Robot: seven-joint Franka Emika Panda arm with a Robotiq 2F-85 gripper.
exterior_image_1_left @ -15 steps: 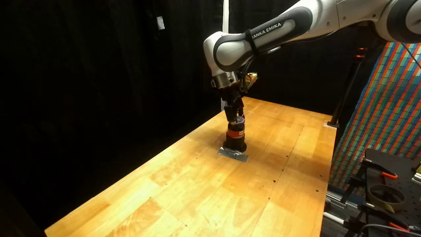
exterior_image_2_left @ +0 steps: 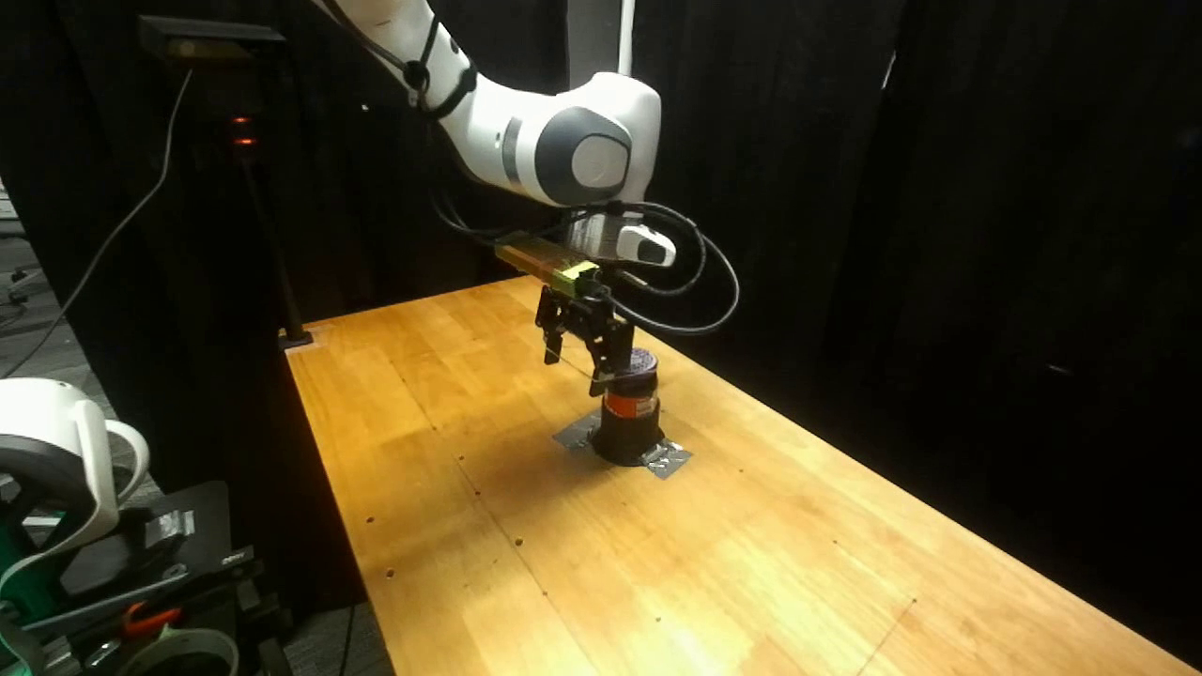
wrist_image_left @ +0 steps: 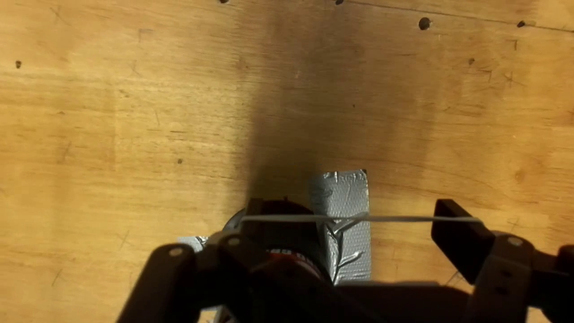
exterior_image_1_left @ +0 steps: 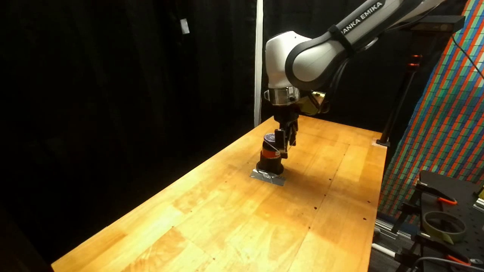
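Note:
A dark can with an orange-red label [exterior_image_2_left: 632, 405] stands upright on the wooden table, its base held by silver tape [wrist_image_left: 344, 199]. Right beside its upper part is my gripper [exterior_image_2_left: 575, 374], pointing down with its fingers wide apart. A thin pale band [wrist_image_left: 398, 218] stretches between the two fingers in the wrist view. From outside, the thin band also runs across to the can's upper side; whether it loops fully round the can cannot be told. One finger [exterior_image_1_left: 280, 140] is close against the can, partly covering it; touching or not is unclear.
Bare tabletop [exterior_image_1_left: 245, 217] lies in front of the can, with small holes along the seam. A black post [exterior_image_1_left: 399, 99] stands at the table's far corner. Beyond the edge is a black cart [exterior_image_1_left: 435, 195] with tools and a tape roll.
My arm and gripper have shifted right in exterior view 1, from above the can to beside it, and the fingers are lower. The can has stayed put.

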